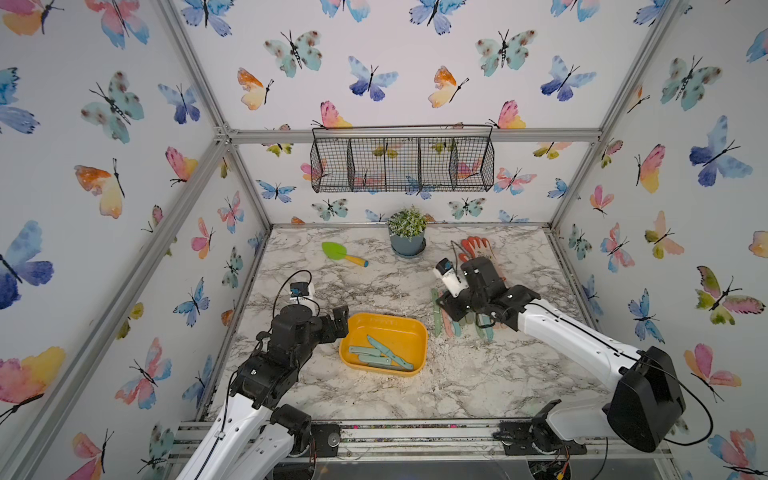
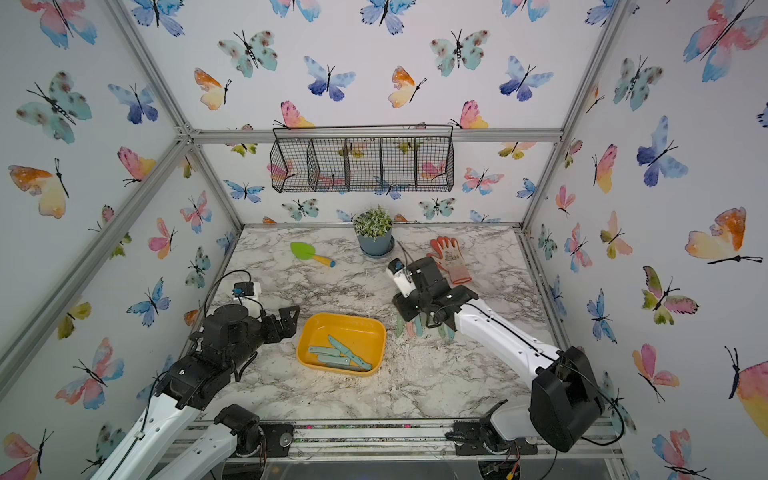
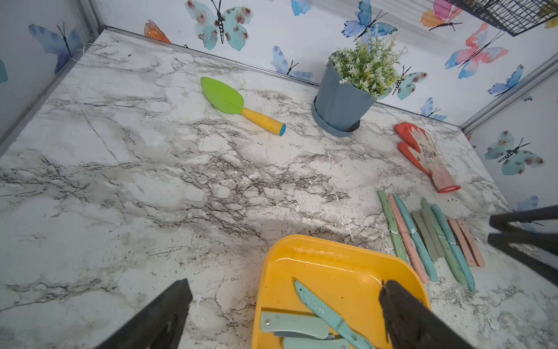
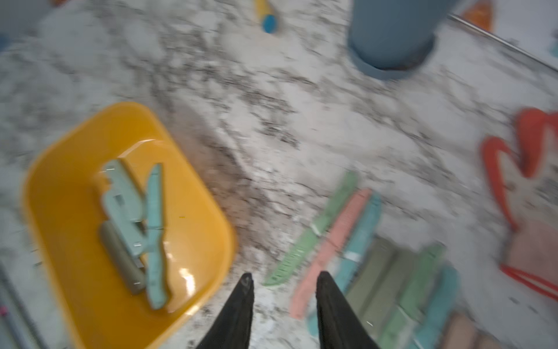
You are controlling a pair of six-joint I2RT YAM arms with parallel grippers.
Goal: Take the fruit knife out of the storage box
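The yellow storage box [image 1: 384, 326] holds light teal knives, among them a long fruit knife [image 3: 325, 311] lying diagonally, plus shorter pieces and a grey one. My left gripper is over the box's left side in the top views, its fingers wide open at the bottom of the left wrist view, nothing held. My right gripper is above the table right of the box, over the row of coloured knives, fingers apart with nothing visibly between them; the right wrist view is blurred.
A potted plant [image 1: 406, 232] stands at the back centre, a green trowel [image 1: 336, 250] to its left, orange gloves [image 2: 449, 260] to its right. A wire basket [image 1: 400, 164] hangs on the back wall. The table's left half behind the box is mostly clear.
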